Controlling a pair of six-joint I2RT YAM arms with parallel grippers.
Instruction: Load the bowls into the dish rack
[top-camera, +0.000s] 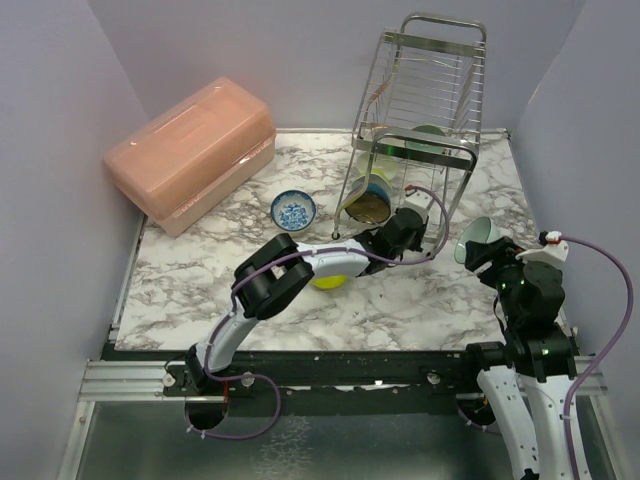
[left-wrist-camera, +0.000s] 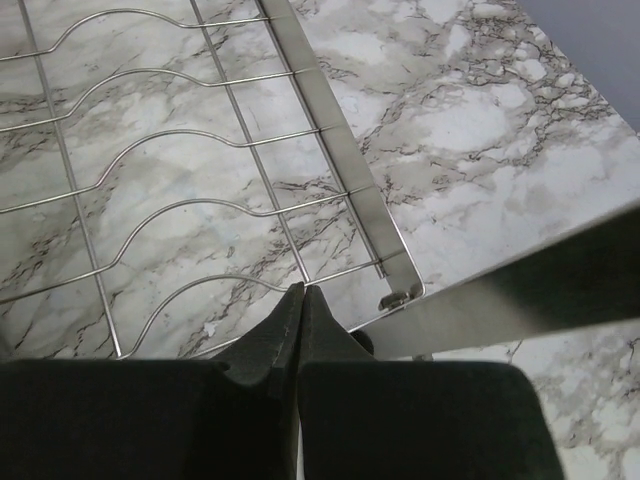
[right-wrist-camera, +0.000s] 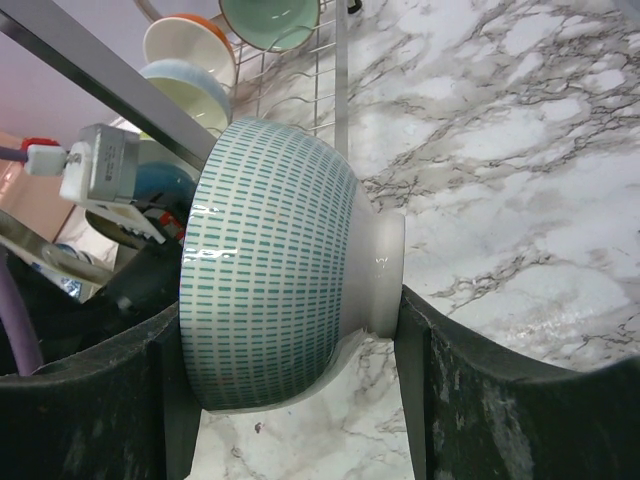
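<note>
A green-patterned white bowl (right-wrist-camera: 265, 260) is tilted on its side in my right gripper, which is shut on it. In the top view this bowl (top-camera: 477, 238) hangs to the right of the metal dish rack (top-camera: 430, 155). My left gripper is shut with nothing showing between its fingers, close to a lower corner of the rack's wire shelf (left-wrist-camera: 385, 215). Inside the rack's lower level stand a bowl with a dark inside (top-camera: 370, 208), a light blue bowl (right-wrist-camera: 190, 88), an orange-rimmed bowl (right-wrist-camera: 190, 45) and a green bowl (right-wrist-camera: 270, 20).
A blue-and-white bowl (top-camera: 293, 211) sits on the marble surface left of the rack. Something yellow (top-camera: 328, 283) is partly hidden under my left arm. A pink-lidded box (top-camera: 190, 150) fills the back left. Marble right of the rack is clear.
</note>
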